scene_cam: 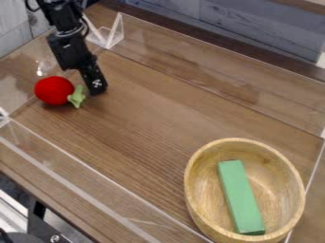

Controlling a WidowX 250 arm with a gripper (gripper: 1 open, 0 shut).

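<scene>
My black gripper [89,80] hangs at the upper left, angled down toward the table just behind a red round object [53,89]. A small pale green piece [78,97] lies against the red object's right side, close below the fingers. The fingers are small and dark here; they look shut, and I see nothing clearly held between them.
A tan bowl [207,190] at the lower right holds a long green block [240,196]. The middle and back right of the wooden table [178,95] are clear. A white wire or plastic shape stands behind the arm at the top left.
</scene>
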